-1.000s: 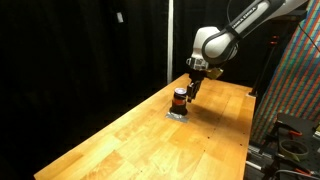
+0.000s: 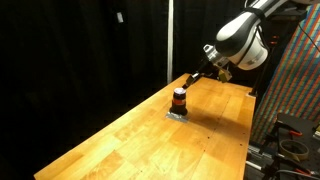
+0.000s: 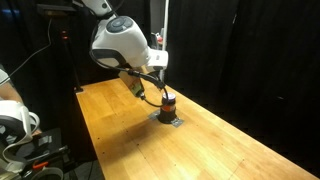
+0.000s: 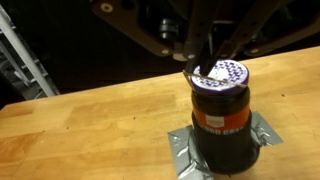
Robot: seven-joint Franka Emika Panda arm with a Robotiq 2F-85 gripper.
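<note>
A jar with a purple-and-white checkered lid and a red-orange label stands upright in a black round holder. It also appears as a dark jar near the middle of the table in exterior view 1. My gripper is right at the lid, its dark fingers covering part of it in the wrist view. The fingers look nearly closed, with a thin strip showing at their tips. What that strip is, and whether it touches the lid, I cannot tell. From the side, the gripper points down toward the jar top.
Silver tape lies under the holder on the wooden table. Most of the tabletop around it is bare. Dark equipment stands beyond the table's right edge.
The gripper was close beside the jar a second ago, and is now at its lid. Now its fingers are tilted and back at the jar's lid. The jar has not visibly moved.
</note>
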